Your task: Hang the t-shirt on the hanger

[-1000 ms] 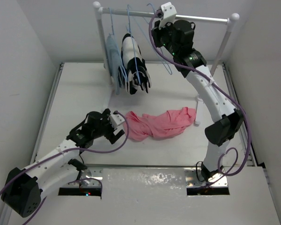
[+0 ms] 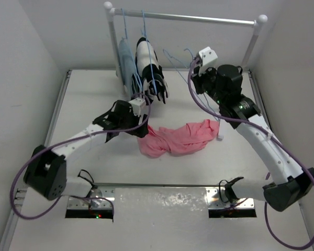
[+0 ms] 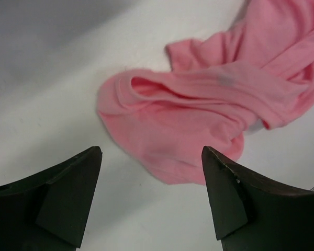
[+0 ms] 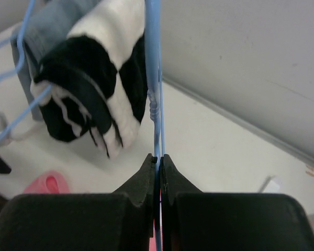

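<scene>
A crumpled pink t-shirt (image 2: pixel 180 138) lies on the white table, also filling much of the left wrist view (image 3: pixel 188 120). My left gripper (image 2: pixel 142 123) is over the shirt's left end, its fingers apart with nothing between them. My right gripper is shut on a thin blue hanger (image 4: pixel 153 78), held up at the right, above the table; in the top view (image 2: pixel 196 73) the hanger dangles below it toward the shirt's right part.
A rail (image 2: pixel 183 17) spans the back, with a grey-blue garment (image 2: pixel 126 63) and a black-and-white garment (image 2: pixel 146 57) on blue hangers at its left. The table's left side is clear.
My right gripper has brought the hanger off the rail, down and to the right. My left gripper has moved toward the back right and slightly up, over the shirt's left end.
</scene>
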